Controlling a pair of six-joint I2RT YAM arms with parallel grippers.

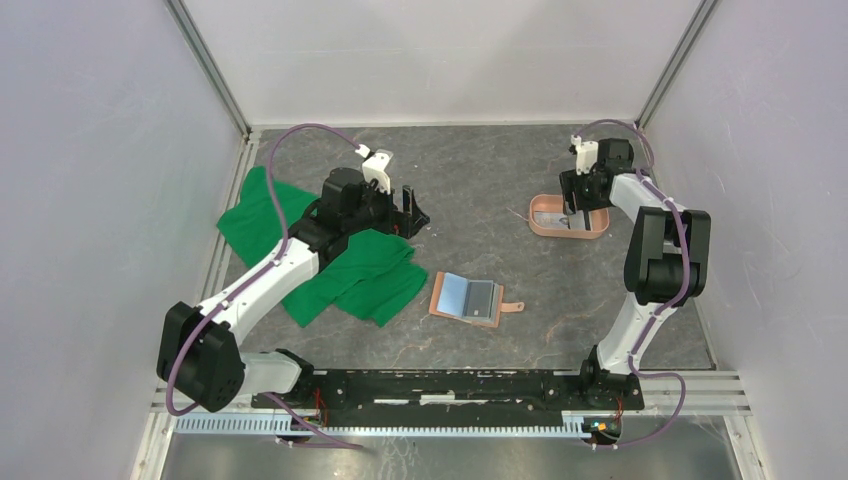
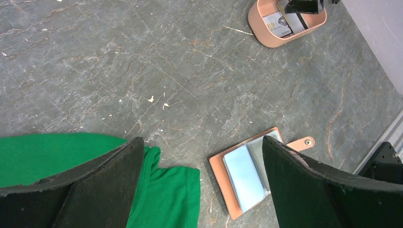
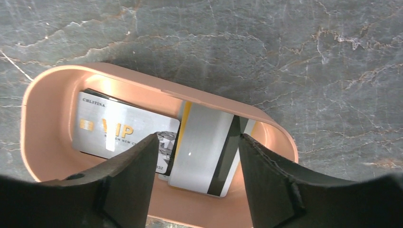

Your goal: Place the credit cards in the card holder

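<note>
Inside the peach tray (image 3: 47,80), a silver VIP card (image 3: 97,126) lies flat at the left, over a dark card edge. Beside it sits a stack of cards topped by a grey card with a black stripe (image 3: 202,147). My right gripper is part open over this stack, its fingers apart on either side and not visibly clamped on it. The brown card holder (image 1: 438,293) lies unfolded on the table, with pale blue and grey sleeves and a snap strap. Away from it, above the green cloth's edge, my left gripper (image 1: 411,212) stands open and empty.
A green cloth (image 1: 350,275) is spread, rumpled, under the left arm. Between the holder and the tray, the grey marbled tabletop (image 1: 480,180) is bare. A white wall (image 1: 775,200) rises close beside the right arm.
</note>
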